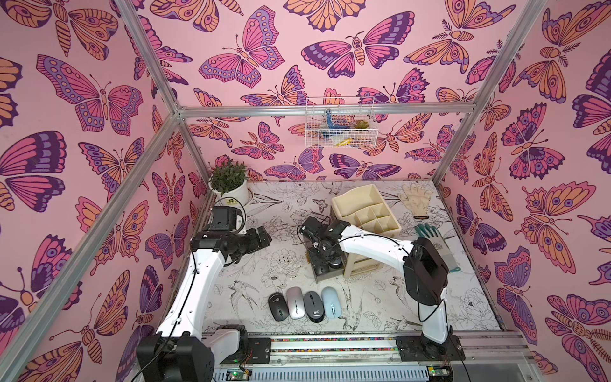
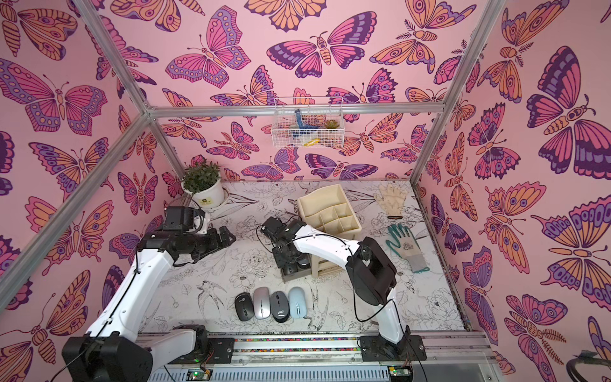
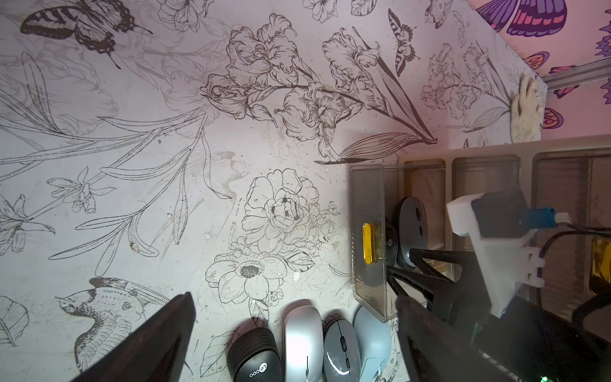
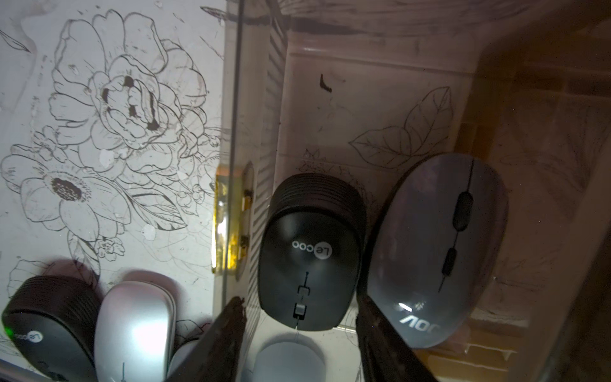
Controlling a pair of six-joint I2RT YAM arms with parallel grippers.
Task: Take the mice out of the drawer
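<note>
The pulled-out drawer point(image 3: 366, 296) holds a black Lecoo mouse point(image 4: 312, 267) and a grey AOC mouse point(image 4: 436, 254). My right gripper is down in it, fingers part open either side of the black mouse's lower end; whether they touch it cannot be told. My left gripper stands open with nothing between its fingers, left of the drawer. On the table in front of the drawer lie several mice: black point(image 1: 278, 306), silver point(image 1: 295, 302), dark grey point(image 1: 313, 306) and light blue point(image 1: 331, 302).
The cream organizer point(image 2: 318, 200) stands to the right of the drawer. A potted plant point(image 2: 202, 191) is at back left, beige and green gloves point(image 2: 404, 248) at the right. The table's middle left is clear.
</note>
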